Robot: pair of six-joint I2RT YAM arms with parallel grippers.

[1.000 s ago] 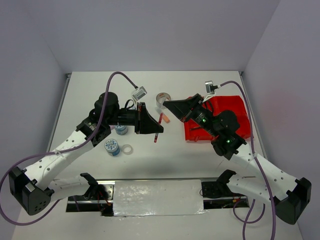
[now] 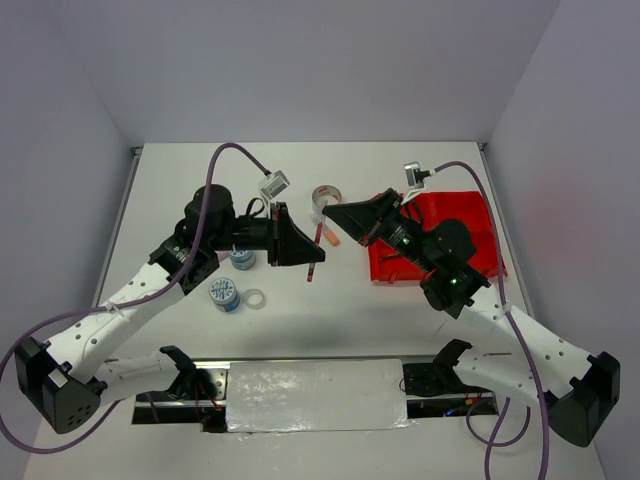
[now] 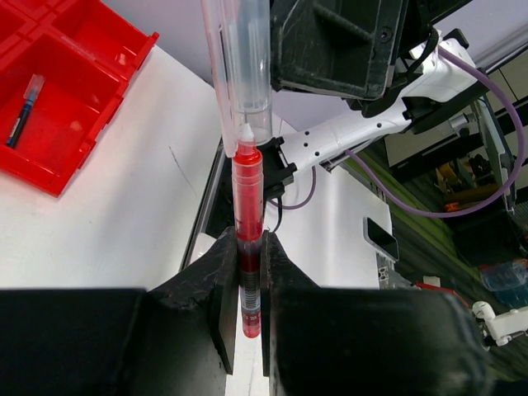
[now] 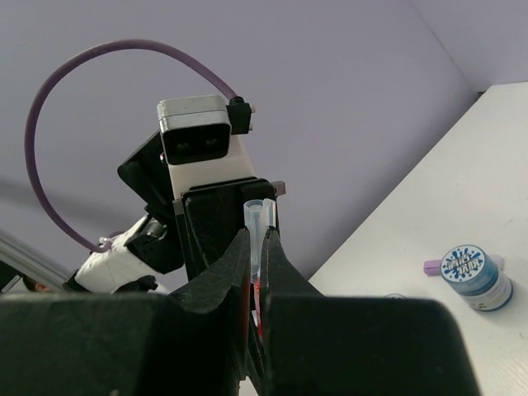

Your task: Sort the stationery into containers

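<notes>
My left gripper is shut on a red pen (image 3: 248, 198), held upright above the table's middle. Directly over it my right gripper is shut on a clear pen cap, which sits at the pen's tip in the left wrist view. A red divided organiser (image 2: 480, 235) lies at the right of the table, with a dark pen (image 3: 21, 124) in one compartment.
Two blue-lidded jars (image 2: 224, 294) (image 2: 242, 259) and a pale ring (image 2: 255, 298) lie on the left. A tape roll (image 2: 326, 195) and an orange item (image 2: 331, 236) lie near the middle. The front middle is clear.
Both grippers have shifted very slightly in the top view, the left with the red pen, the right with the cap. Little else differs.
</notes>
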